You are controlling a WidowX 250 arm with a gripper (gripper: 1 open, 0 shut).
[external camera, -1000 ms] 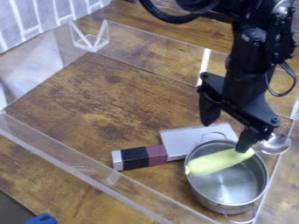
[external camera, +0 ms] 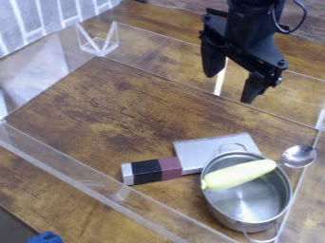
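Observation:
The black gripper is raised at the top right, well above the table, open with nothing visible between its fingers. Below it at the lower right stands a steel pot with a pale yellow corn-like object lying across its upper part. A steel spoon lies just right of the pot. A cleaver-like object with a grey blade and a dark striped handle lies to the left of the pot.
A clear plastic tray borders the work area. The wooden surface in the middle and upper left is bare. A blue object sits at the bottom left corner.
The gripper has risen up and away from the pot and the yellow object. The objects on the table look unchanged.

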